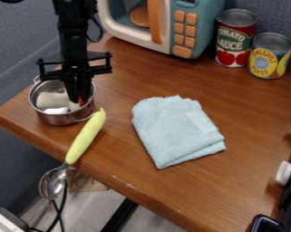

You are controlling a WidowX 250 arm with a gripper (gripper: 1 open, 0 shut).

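My black gripper (77,94) reaches down from the top left into a steel pot (53,112) at the table's left edge. Its fingertips are inside the pot, by something white and a small reddish item, both partly hidden; whether it is open or shut on anything is unclear. A yellow-handled metal ladle (87,137) lies just right of the pot, with its bowl hanging over the table's edge. A folded light blue cloth (177,132) lies in the middle of the table.
A toy microwave (196,27), a tomato sauce can (234,40) and a yellow can (270,58) stand at the back. A dark appliance with white knobs (285,177) lines the right edge. The wooden table (232,109) is clear around the cloth.
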